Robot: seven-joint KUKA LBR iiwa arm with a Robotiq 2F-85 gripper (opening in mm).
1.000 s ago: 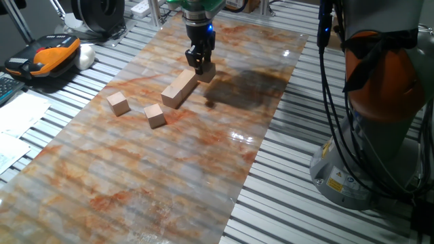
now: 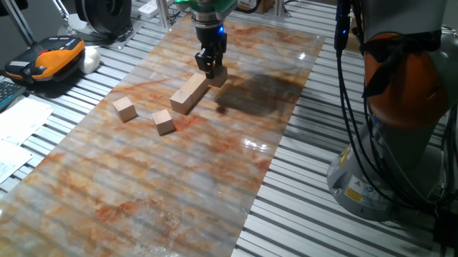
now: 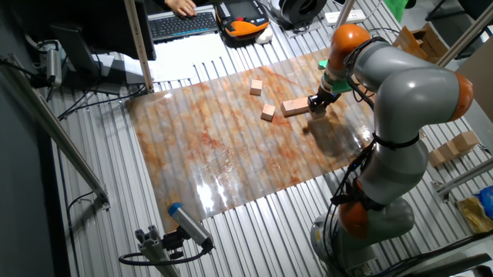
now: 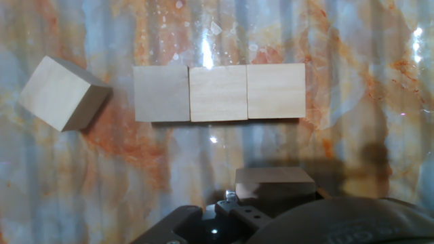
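Note:
Three pale wooden cubes stand flush in a straight row (image 4: 218, 93) on the marbled sheet in the wrist view; the same row (image 2: 189, 93) looks like one long bar from outside. At the bottom of the wrist view, another wooden block (image 4: 274, 175) sits between the fingers of my gripper (image 2: 211, 74), which appears shut on it. This block looks larger than the row's cubes, so it seems raised off the sheet, beside the row's far end. Its lower part is hidden by the gripper body. Two loose cubes, one nearer (image 2: 163, 122) and one farther left (image 2: 124, 109), lie apart from the row.
The marbled sheet (image 2: 143, 207) is clear across its near half. An orange-and-black device (image 3: 240, 18) and a keyboard (image 3: 183, 25) lie beyond its edge. More wooden blocks (image 3: 454, 148) rest off the sheet, behind the arm. A camera on a post (image 3: 190, 225) stands at the front.

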